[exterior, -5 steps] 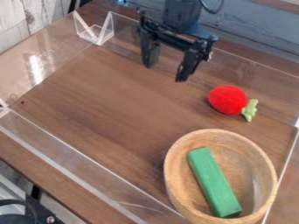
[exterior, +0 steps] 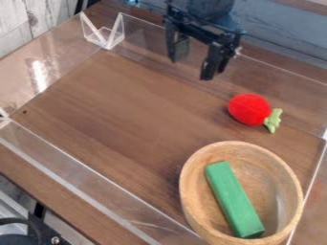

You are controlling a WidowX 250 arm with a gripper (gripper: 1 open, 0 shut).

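Note:
My dark gripper (exterior: 196, 55) hangs over the back middle of the wooden surface, its fingers apart and nothing between them. To its lower right a red plush vegetable with a green top (exterior: 248, 108) lies on the wood. At the front right a round wooden bowl (exterior: 197, 195) holds a green block (exterior: 232, 199).
Clear plastic walls edge the wooden tray (exterior: 115, 120), with a clear bracket (exterior: 102, 32) at the back left corner. The middle and left of the wood are bare. Dark cables and equipment sit beyond the lower left edge.
Compared with a second ago, my gripper has moved a little to the right and upward in the view. The red vegetable, bowl and block have not moved.

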